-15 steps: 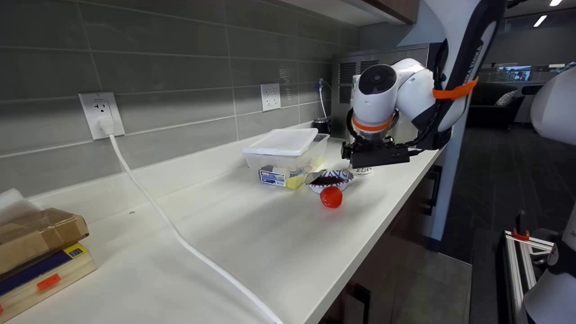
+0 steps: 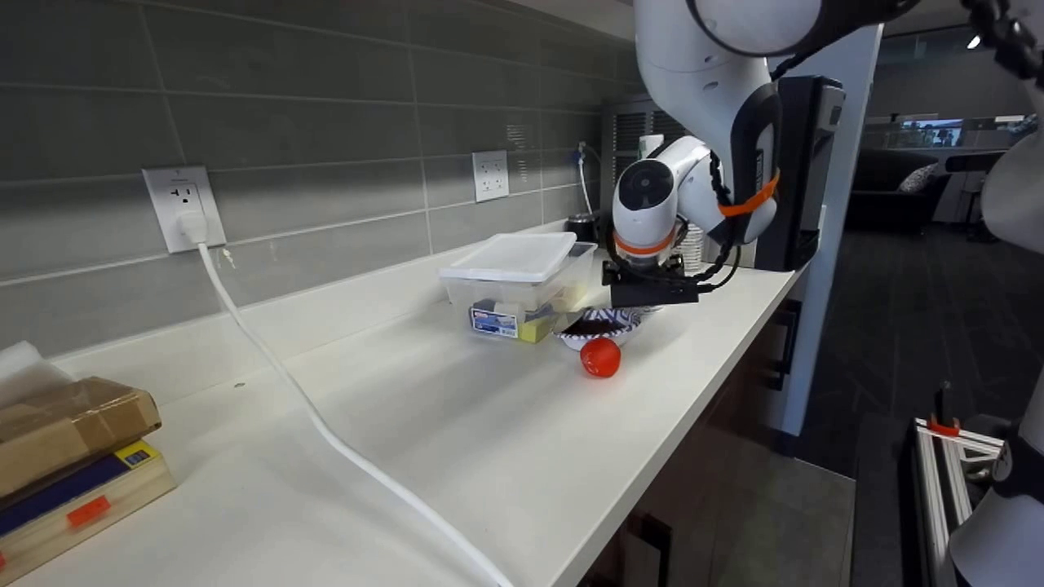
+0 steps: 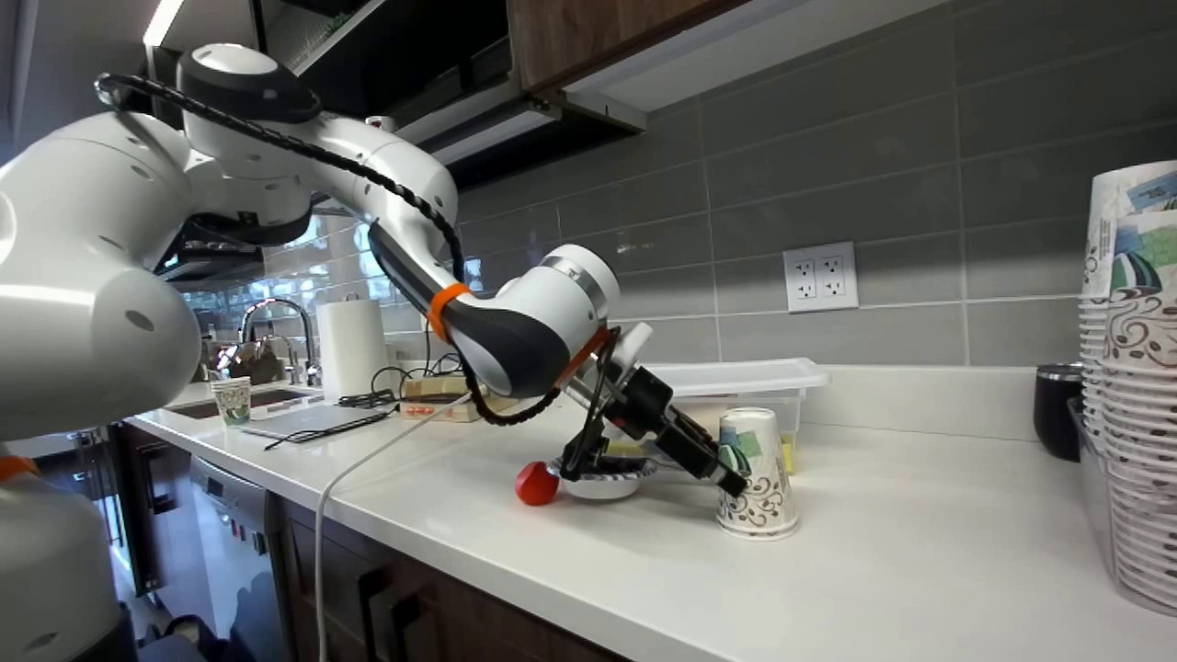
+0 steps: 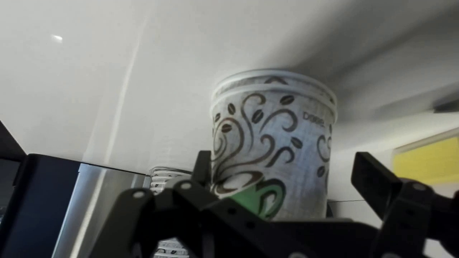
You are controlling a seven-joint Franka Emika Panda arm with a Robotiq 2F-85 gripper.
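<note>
Upside down on the counter stands a paper cup (image 3: 761,496) with a coffee-swirl print, its wide rim at the bottom. In the wrist view, the cup (image 4: 275,137) fills the space ahead of my gripper. The fingers are spread, one finger close by the cup's left side and the other off its right with a gap; nothing is gripped. In exterior view 2 my gripper (image 3: 717,469) slants down against the near-left of the cup. From exterior view 1 the arm's end (image 2: 651,284) hides most of the cup.
Beside the arm sit a patterned bowl (image 2: 577,337) with dark contents and a red ball-like object (image 2: 601,357). A lidded clear bin (image 2: 509,293) stands by the wall. A tall cup stack (image 3: 1142,441) rises at the right. The counter's front right (image 3: 883,585) is clear.
In exterior view 1 my arm's end has moved left and slightly lower, now covering the cup's visible lower part. The bowl, red object and bin have stayed in place.
</note>
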